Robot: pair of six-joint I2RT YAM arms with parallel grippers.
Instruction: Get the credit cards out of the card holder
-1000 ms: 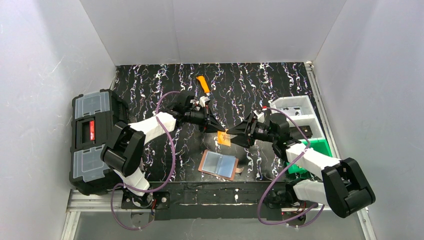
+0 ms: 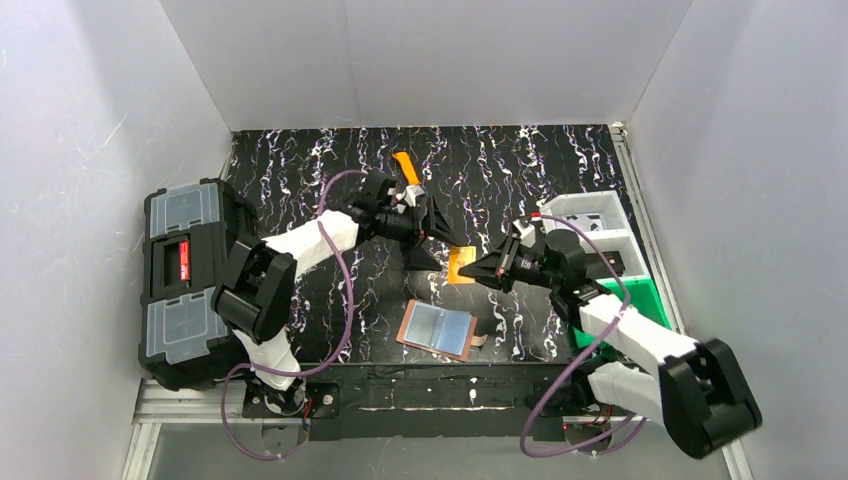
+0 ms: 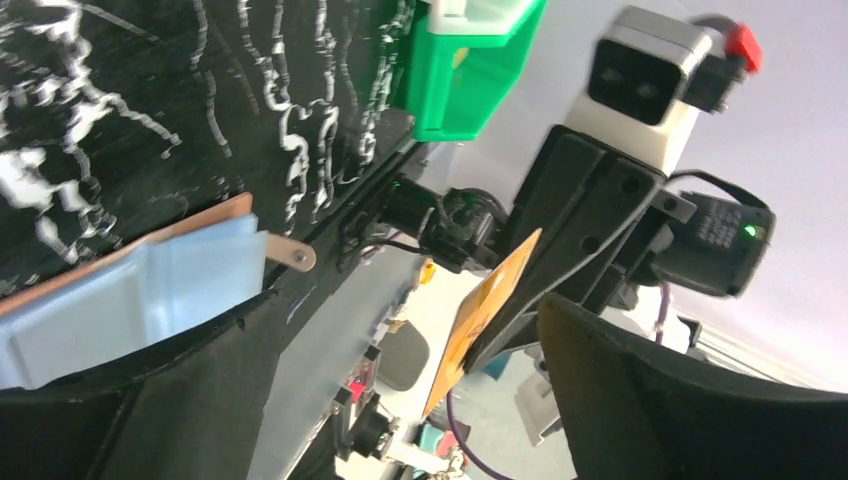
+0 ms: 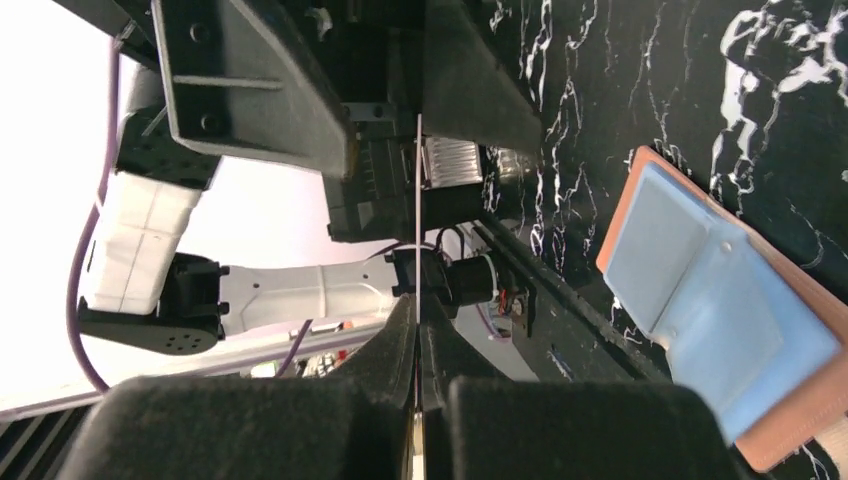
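The orange card (image 2: pixel 461 266) is held in the air over the middle of the table, my right gripper (image 2: pixel 467 270) shut on its edge. In the right wrist view the card (image 4: pixel 419 220) shows edge-on as a thin line rising from the shut fingers. My left gripper (image 2: pixel 450 254) is open beside the card's left side; in the left wrist view the card (image 3: pixel 485 305) stands between its spread fingers. Below them, the card holder (image 2: pixel 438 330) lies unfolded near the table's front edge, with brown borders, pale bluish sleeves and a tab at its right. No card is discernible in the sleeves.
A white compartment box (image 2: pixel 622 240) with a green bin (image 2: pixel 640 296) stands at the right. An orange-handled tool (image 2: pixel 406 168) lies at the back. A black toolbox (image 2: pixel 183 285) fills the left side. The grippers are close together; the back right tabletop is clear.
A second ago the left gripper was shut on the card with the right one open around it. Now the right is shut on the card, the left has opened, and the card has shifted right.
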